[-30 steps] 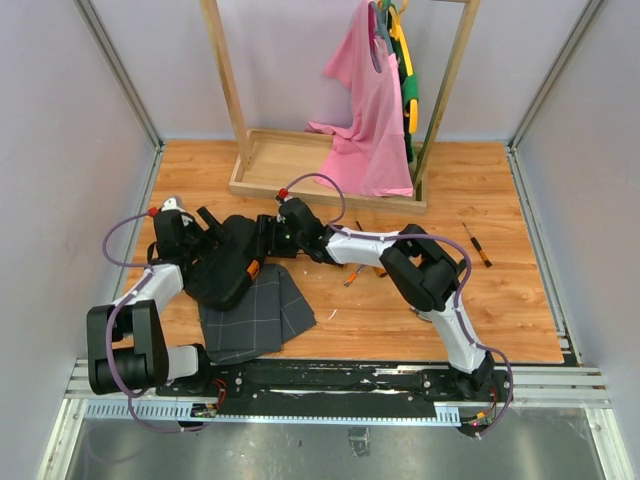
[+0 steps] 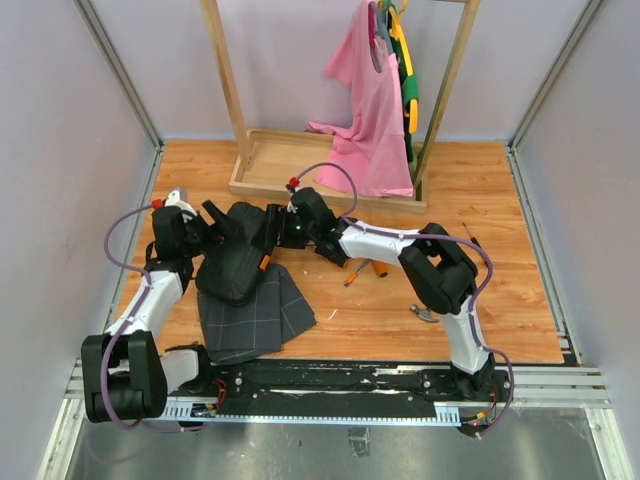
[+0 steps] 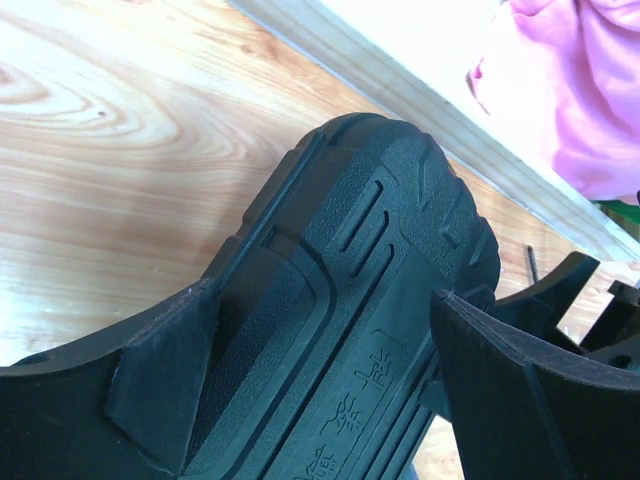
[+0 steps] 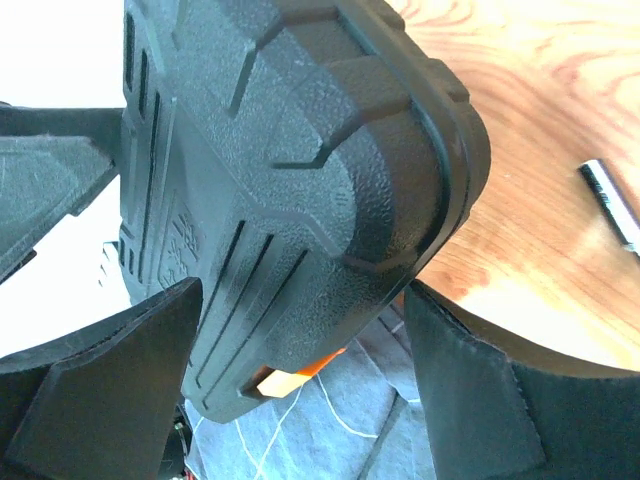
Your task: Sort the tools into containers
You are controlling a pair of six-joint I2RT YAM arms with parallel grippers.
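Observation:
A black plastic tool case (image 2: 230, 265) with a ribbed lid lies on the left, over a dark checked cloth (image 2: 255, 325); it has an orange latch (image 4: 290, 380). My left gripper (image 2: 205, 225) is open over the case, its fingers on either side of the ribbed body in the left wrist view. My right gripper (image 2: 275, 225) is at the case's right end, its fingers part open around that corner in the right wrist view; whether they press on it is unclear. Tools lie to the right: an orange-handled one (image 2: 355, 272), another orange piece (image 2: 380, 268) and pliers (image 2: 425, 312).
A wooden rack (image 2: 250, 180) with a pink garment (image 2: 350, 160) and hangers stands at the back. A thin tool lies at the far right (image 2: 475, 240), partly behind the arm. The right side of the table is mostly clear.
The right gripper has moved slightly up and right in the top view, and the case has shifted a little with it. The left gripper has moved slightly.

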